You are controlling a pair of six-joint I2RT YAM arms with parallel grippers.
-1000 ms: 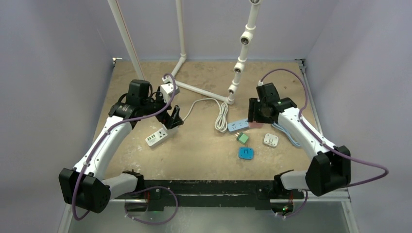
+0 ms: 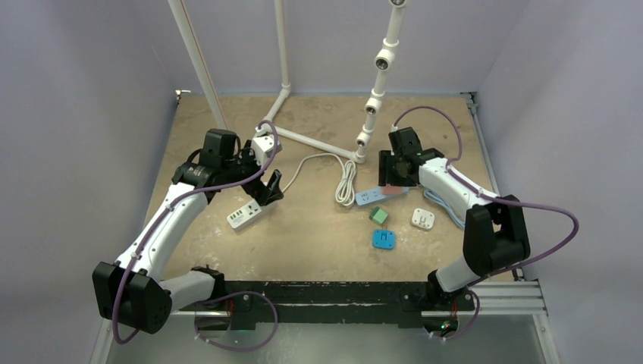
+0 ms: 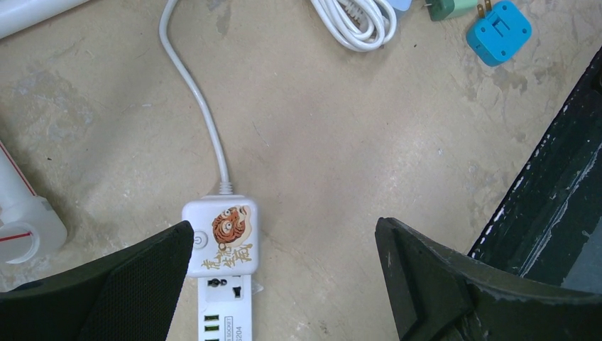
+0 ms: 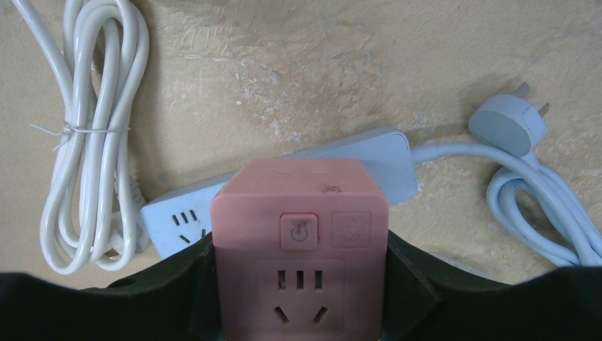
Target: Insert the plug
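Note:
My right gripper (image 2: 398,178) has a pink cube socket (image 4: 300,213) between its fingers, over a pale blue power strip (image 4: 383,160); whether it grips the cube is unclear. The strip's plug (image 4: 504,124) lies beside its coiled cable, at right in the right wrist view. My left gripper is open, above a white power strip (image 3: 223,305) with a tiger-printed end (image 3: 220,234). A green plug (image 2: 378,215), a blue plug (image 2: 384,239) and a white plug (image 2: 422,218) lie at centre right in the top view.
A white cable coil (image 4: 99,142) lies left of the pale blue strip. White pipe (image 2: 311,141) runs along the back and rises upright. The front middle of the table is largely clear.
My right arm has moved left and slightly up in the top view, with the pink cube showing at its gripper. The left arm is nearly still.

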